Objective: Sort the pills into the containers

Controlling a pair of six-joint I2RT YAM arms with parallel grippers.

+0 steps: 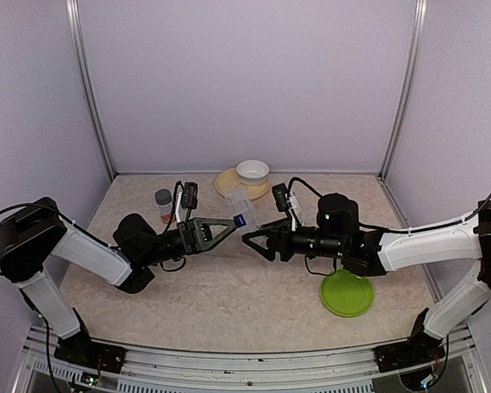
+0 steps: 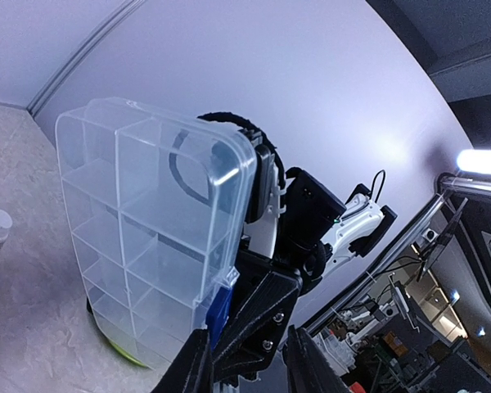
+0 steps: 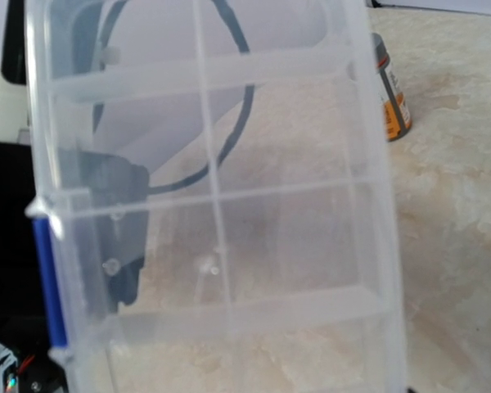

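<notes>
A clear compartment box (image 1: 239, 201) with a blue latch (image 1: 240, 221) is held up between my two arms, tilted. My right gripper (image 1: 258, 236) is shut on its lower end; the box fills much of the right wrist view, where that gripper's fingers do not show. My left gripper (image 1: 234, 225) has its tips at the latch. In the left wrist view its fingers (image 2: 198, 364) look apart, just below the blue latch (image 2: 218, 315), and a grip on it cannot be made out. The box's compartments (image 2: 159, 205) look empty. A pill bottle (image 1: 164, 205) with a grey cap stands behind the left arm.
At the back, a white bowl (image 1: 252, 171) rests on a round tan plate (image 1: 225, 182). A green plate (image 1: 346, 293) lies at the front right, below the right arm. The front middle of the table (image 1: 237, 307) is free.
</notes>
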